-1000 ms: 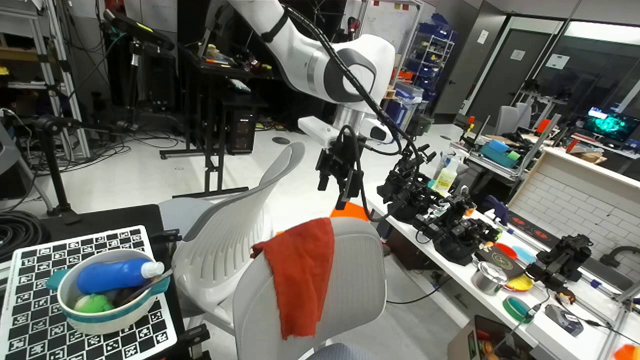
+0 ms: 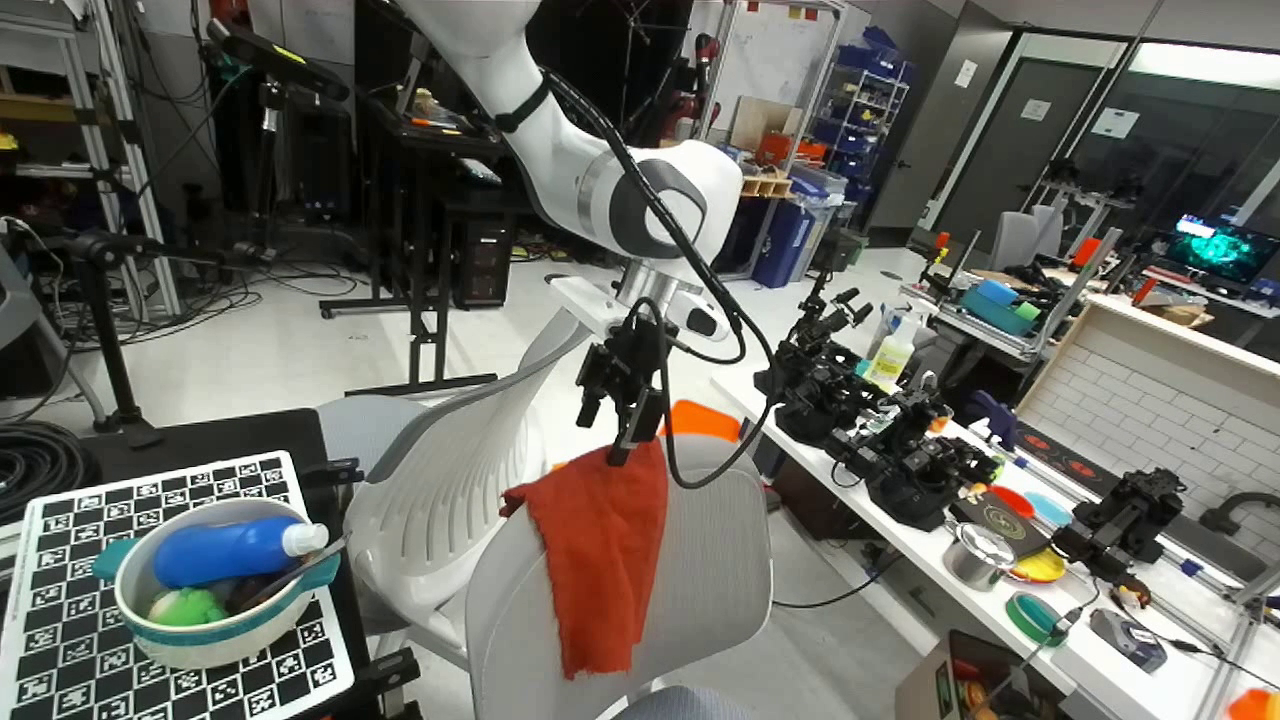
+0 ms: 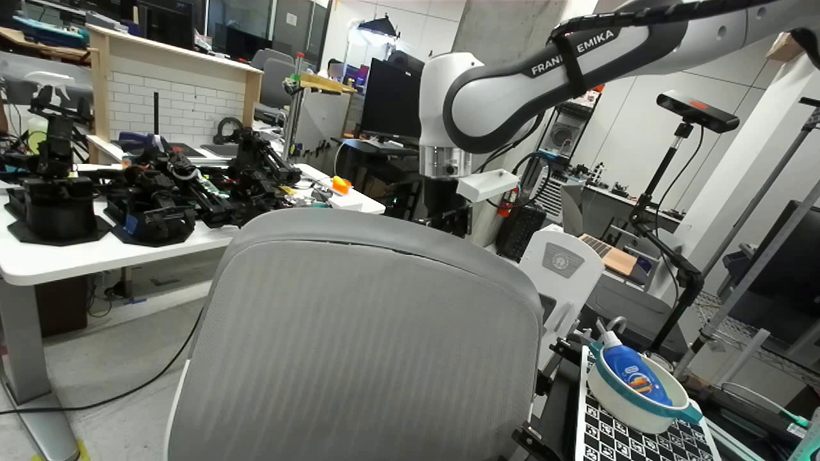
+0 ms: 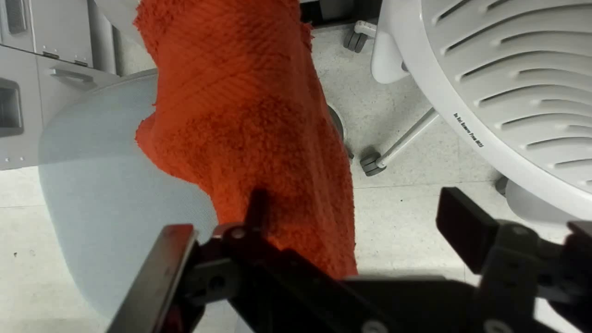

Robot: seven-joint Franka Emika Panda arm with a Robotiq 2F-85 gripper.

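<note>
A red-orange towel [image 2: 600,564] drapes over the backrest of a grey chair [image 2: 714,564]. Just above the towel's top edge is my gripper [image 2: 602,438], open and pointing down. In the wrist view the towel [image 4: 244,127] runs down the middle and passes behind the left finger [image 4: 258,211]. The right finger [image 4: 466,227] stands well apart from it, over bare floor. I cannot tell whether the left finger touches the cloth. From the second exterior view, the chair back [image 3: 361,346] hides the towel and most of the gripper's fingers.
A white slatted chair [image 2: 450,492] stands close beside the grey one. On the checkered board [image 2: 72,600] sits a bowl [image 2: 180,648] holding a blue bottle [image 2: 228,550]. A cluttered white table [image 2: 852,480] with black robot arms lies to the right.
My arm has moved left and down in the first exterior view, bringing the gripper from above and right of the towel to its top edge. The towel looks unmoved.
</note>
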